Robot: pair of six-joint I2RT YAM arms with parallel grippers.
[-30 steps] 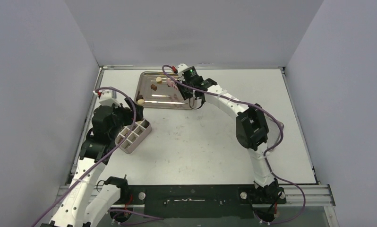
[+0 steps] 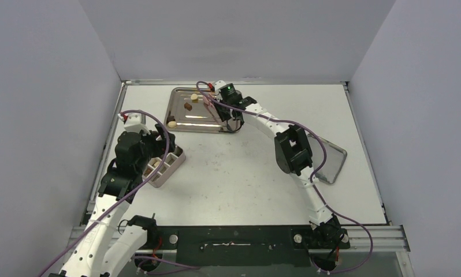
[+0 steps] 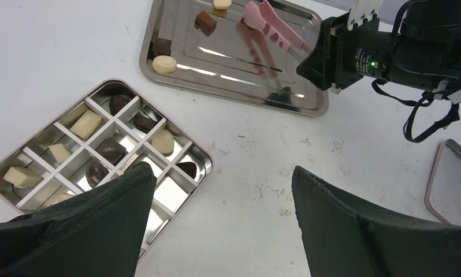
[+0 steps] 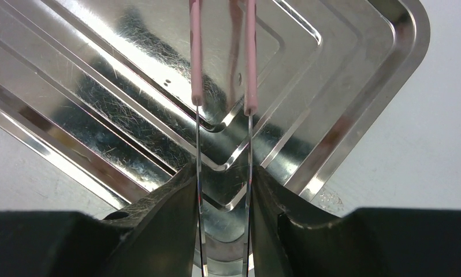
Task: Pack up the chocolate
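Note:
Loose chocolates, among them a brown cube [image 3: 205,23] and a white round piece [image 3: 164,64], lie on the metal tray [image 2: 182,121]. Over that tray my right gripper holds pink-tipped tongs [image 3: 274,26], their two metal arms running between its fingers, tips slightly apart. My left gripper stands open above the table, beside the divided box [image 3: 55,124], which holds dark and white chocolates in several compartments.
A second metal tray [image 2: 329,164] lies at the right of the table, partly behind the right arm. The middle of the table [image 2: 234,173] is clear.
The right arm's elbow has swung left, with its gripper staying over the tray and shifting slightly. The left arm has moved a little down and right since one second ago.

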